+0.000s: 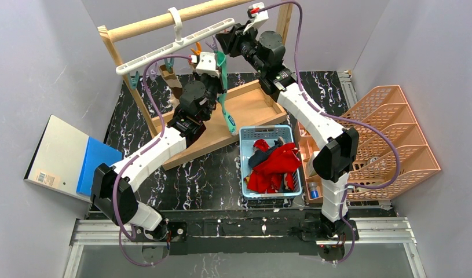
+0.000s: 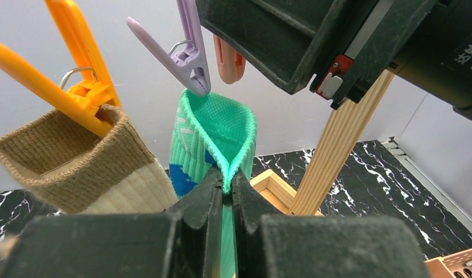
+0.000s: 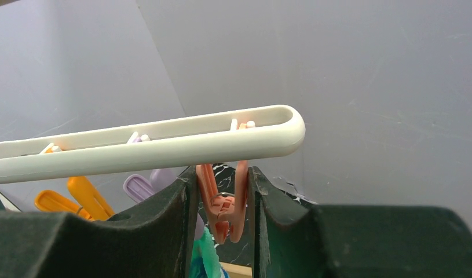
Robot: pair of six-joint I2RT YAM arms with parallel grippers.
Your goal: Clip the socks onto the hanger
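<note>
A white hanger (image 1: 152, 57) with coloured clips hangs from the wooden bar. My left gripper is shut on the rim of a teal sock (image 2: 187, 133), holding it upright just below a purple clip (image 2: 187, 58) and a pink clip (image 2: 227, 61). My right gripper is shut on that pink clip at the hanger's right end, at its handles. A brown sock (image 2: 106, 168) hangs from the orange clip (image 2: 77, 92) to the left.
A blue basket (image 1: 243, 162) of red and dark socks stands front middle. A wooden tray (image 1: 251, 110) lies beneath the hanger, an orange organiser (image 1: 395, 133) at right, a folder (image 1: 65, 156) at left. The wooden posts flank the hanger.
</note>
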